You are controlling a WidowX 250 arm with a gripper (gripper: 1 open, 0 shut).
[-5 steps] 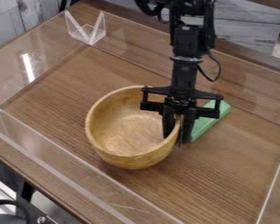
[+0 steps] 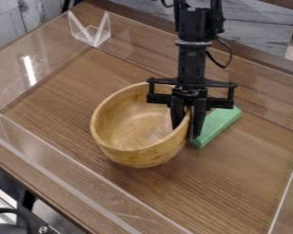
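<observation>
A wooden bowl (image 2: 131,137) sits in the middle of the table, tilted slightly. My black gripper (image 2: 186,119) is over the bowl's right rim, its fingers reaching down at that rim; whether they are closed on it is hard to tell. A green board (image 2: 220,122) lies just right of the bowl, partly under the gripper.
A clear plastic holder (image 2: 91,26) stands at the back left. A black cable (image 2: 12,212) shows at the lower left corner. The wooden table (image 2: 222,192) is otherwise bare at the front right and on the left.
The gripper and bowl have moved up a little, the gripper still at the rim.
</observation>
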